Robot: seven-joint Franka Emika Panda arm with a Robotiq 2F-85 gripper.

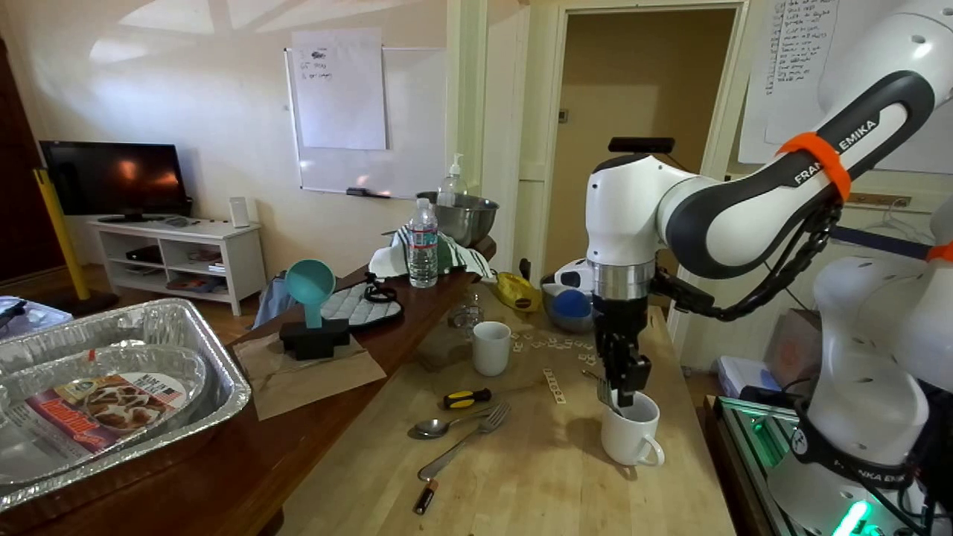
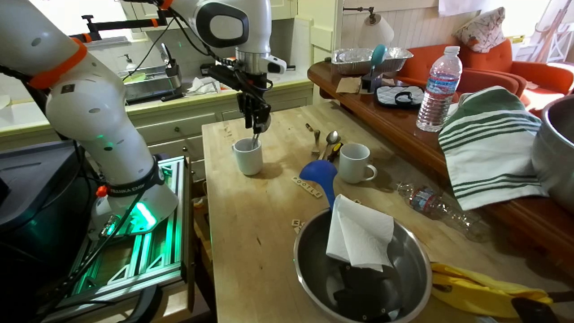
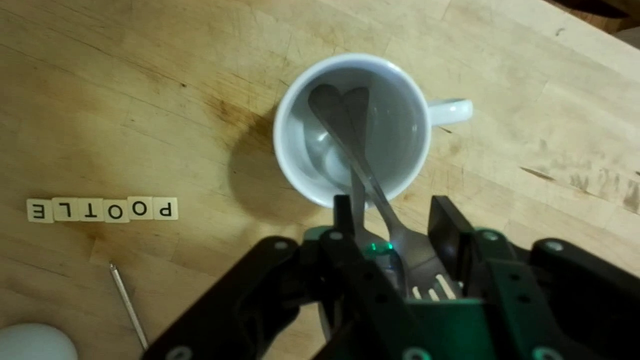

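Note:
A white mug (image 3: 286,150) stands upright with its handle to the right in the wrist view. Inside it lean a metal fork (image 3: 384,207) and a second metal utensil (image 3: 358,192), handles down and crossing; the far end of the second is partly hidden by my gripper. The gripper is open above the mug's rim, its fingers (image 3: 447,222) apart on either side of the utensils. Clear space shows between the fork's neck and each fingertip. From the side, the gripper (image 1: 629,384) points down over the mug (image 1: 627,438).
Another white mug (image 1: 491,348), a spoon (image 1: 430,429), a second fork (image 1: 464,442), a screwdriver (image 1: 467,398) and a battery (image 1: 425,497) lie to the left. Letter tiles (image 3: 103,210) form a row beside the mug. A metal bowl (image 2: 309,280) holds a blue ladle (image 2: 317,171).

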